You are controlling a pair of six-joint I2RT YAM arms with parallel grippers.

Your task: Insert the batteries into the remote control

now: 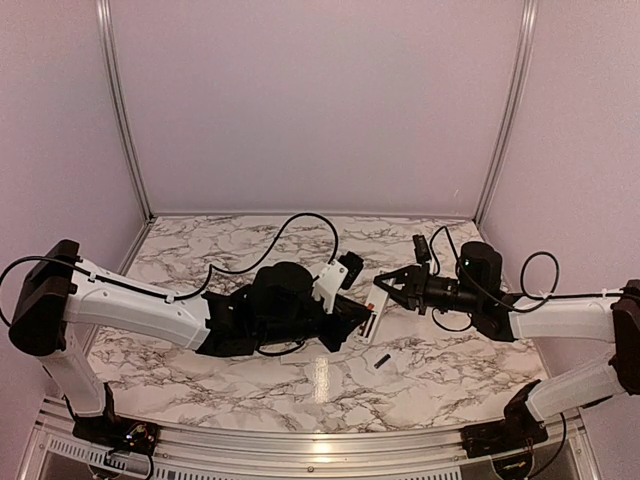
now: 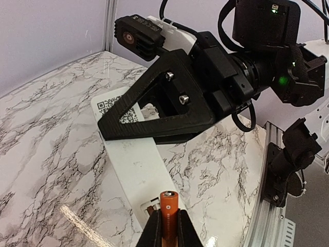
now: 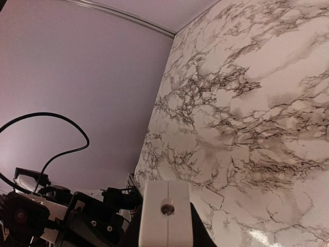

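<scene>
My right gripper [image 1: 388,283] is shut on the white remote control, holding it tilted at its top end; it fills the bottom of the right wrist view. Its battery compartment [image 2: 151,206] faces out at the lower end, partly hidden. My left gripper is shut on an orange battery [image 2: 169,206], upright in the left wrist view, right in front of that compartment; whether it touches cannot be told. A dark battery [image 1: 382,361] lies on the table below the remote in the top view.
A pale thin piece [image 1: 296,358], probably the cover, lies on the marble table [image 1: 200,390] left of the dark battery. Walls enclose the table at back and sides. The back of the table is clear.
</scene>
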